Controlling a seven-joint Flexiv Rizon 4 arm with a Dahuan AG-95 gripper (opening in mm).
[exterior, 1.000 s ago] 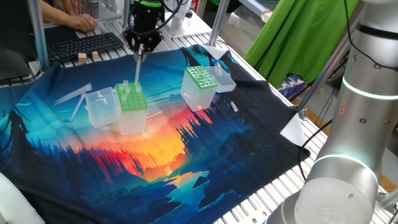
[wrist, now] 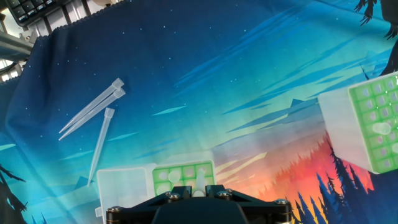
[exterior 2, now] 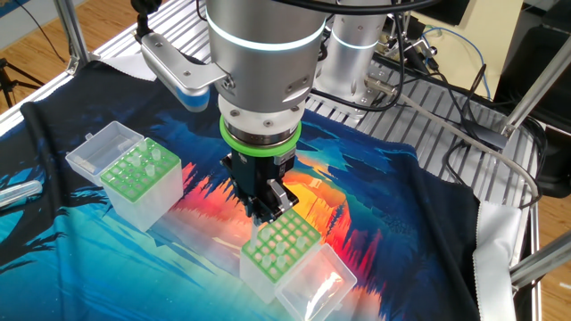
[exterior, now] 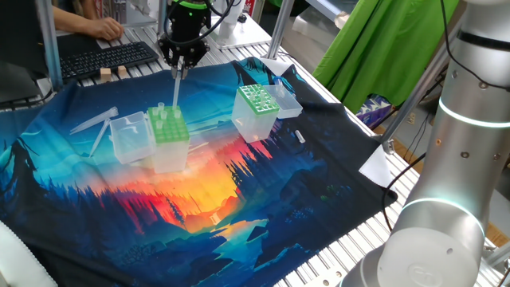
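My gripper points down above the back edge of a green-topped tip rack. It is shut on a clear pipette tip, which hangs upright; its lower end meets the rack's top in exterior view 1, but whether it sits in a hole I cannot tell. From the wrist, the held tip shows between the fingers, over the green grid. A few other tips stand in this rack. Three loose pipette tips lie on the cloth beyond its open lid.
A second green-topped rack with its lid open stands apart, also holding several tips. A keyboard and a person's hand are at the table's far edge. Between the two racks the patterned cloth is clear.
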